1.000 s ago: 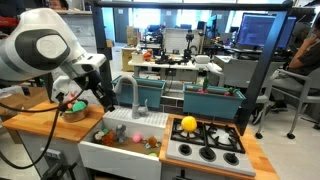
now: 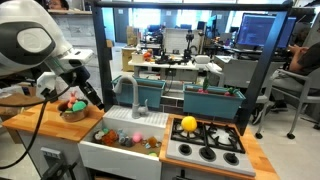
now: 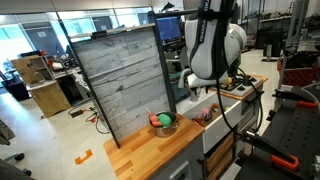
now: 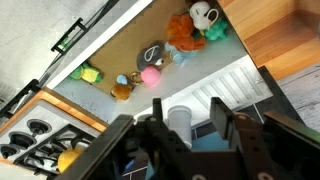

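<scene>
My gripper is open, with nothing between its fingers; the wrist view looks down from above the white sink (image 4: 235, 50). Inside the sink lie several small toys, among them an orange-and-white one (image 4: 122, 90), a pink one (image 4: 150, 76) and a blue one (image 4: 183, 34). A green-and-yellow toy (image 4: 87, 73) rests toward the left end. In the first exterior view the gripper (image 2: 98, 100) hangs beside the faucet (image 2: 132, 95), above the left part of the counter. A pot (image 2: 73, 114) holding colourful items stands on the wooden counter below the arm.
Right of the sink is a stove (image 2: 208, 146) with knobs, and a yellow ball (image 2: 189, 123) sits on it. Teal bins (image 2: 212, 104) hang behind. A dark frame post (image 2: 103, 55) rises close to the arm. Bare wooden counter (image 3: 130, 158) shows near the pot.
Over the last second the arm has shifted left in the first exterior view, mostly in the earlier half. The pot, the toys and the yellow ball look unmoved.
</scene>
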